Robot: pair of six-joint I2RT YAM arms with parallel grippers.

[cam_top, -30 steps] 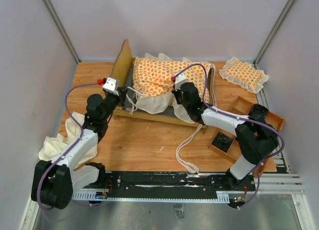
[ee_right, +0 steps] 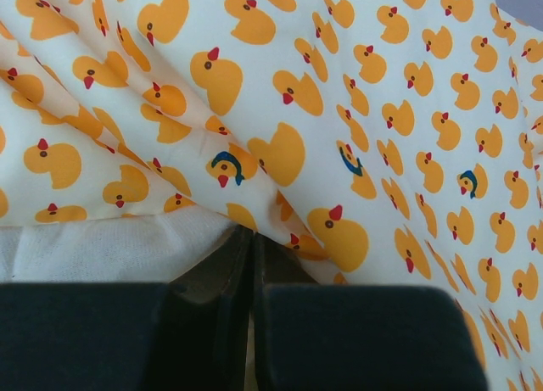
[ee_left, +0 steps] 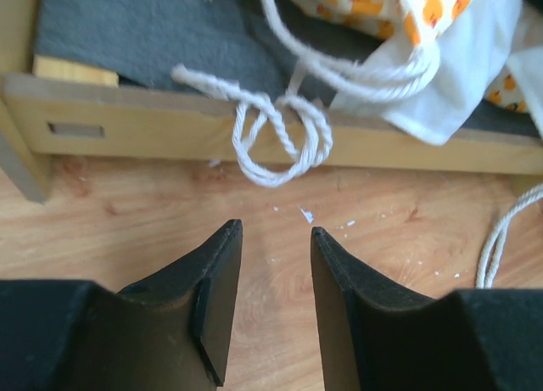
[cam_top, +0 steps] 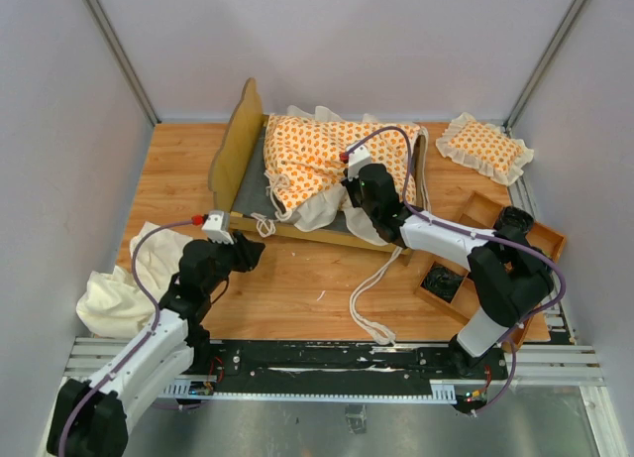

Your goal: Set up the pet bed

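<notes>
The pet bed's wooden frame (cam_top: 236,150) holds a grey mat (ee_left: 153,43) and duck-print fabric (cam_top: 307,160) with white ruffles. White rope loops (ee_left: 280,145) hang over the front rail at the left. My left gripper (cam_top: 253,251) is open just in front of that rail, empty, above the floor. My right gripper (cam_top: 350,184) is pushed into the fabric, shut; in the right wrist view its fingertips meet under a fold of duck cloth (ee_right: 356,136), and whether cloth is pinched between them is hidden.
A small frilled pillow (cam_top: 485,150) lies at back right. Wooden boxes (cam_top: 535,229) stand at right, white cloth (cam_top: 109,298) at left. A long rope (cam_top: 362,308) trails across the clear front floor.
My left gripper has moved from the rope at the frame's left end down and forward, to in front of the rail; the rope now hangs loose. The right arm is still.
</notes>
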